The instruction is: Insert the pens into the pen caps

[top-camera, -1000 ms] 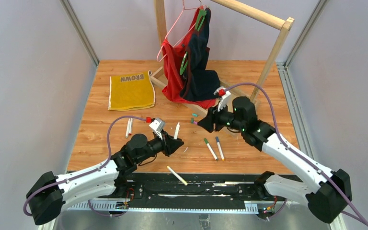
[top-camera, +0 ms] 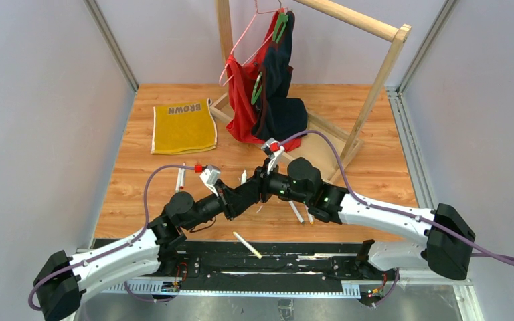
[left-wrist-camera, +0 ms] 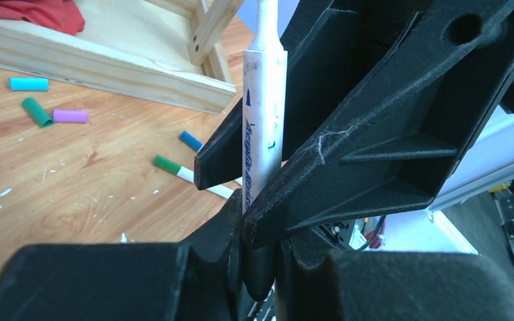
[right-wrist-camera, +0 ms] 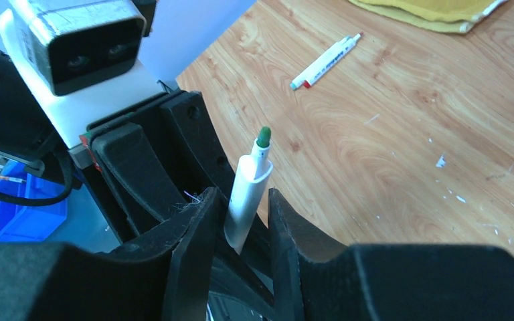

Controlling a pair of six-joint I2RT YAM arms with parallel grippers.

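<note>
A white pen [left-wrist-camera: 262,114] stands roughly upright in my left gripper, which is shut on its lower end. Its bare green tip [right-wrist-camera: 264,138] points up. My right gripper reaches around the pen body from the right, its fingers [left-wrist-camera: 348,160] on both sides and a gap between them. Contact of those fingers with the pen cannot be made out. Loose on the wood lie a teal cap [left-wrist-camera: 29,84], a green cap [left-wrist-camera: 37,112] and a purple cap [left-wrist-camera: 69,116].
A green-ended pen [left-wrist-camera: 187,173] and a blue-ended pen [left-wrist-camera: 191,140] lie at the right. Two more pens, one a red-ended pen [right-wrist-camera: 333,60], rest at the left. A pale-ended pen [top-camera: 247,245] overlaps the front edge. Behind are a yellow towel [top-camera: 184,129] and a wooden rack [top-camera: 348,160].
My right arm has moved left and slightly forward until its gripper is around the pen. My left gripper has shifted slightly left, still shut on the pen.
</note>
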